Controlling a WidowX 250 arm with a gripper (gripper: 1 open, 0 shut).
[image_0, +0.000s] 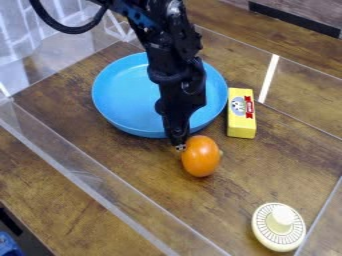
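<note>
My black gripper (179, 142) points down at the front right rim of a blue bowl (123, 92), its tips low beside an orange ball-like object (202, 157), which sits on the wooden table just right of them. Whether the fingers are open or shut is hard to tell. The arm hides part of the bowl.
A yellow box (242, 114) with a printed label lies right of the bowl. A round cream object (278, 228) sits at the front right. The table (120, 210) is bare at the front middle.
</note>
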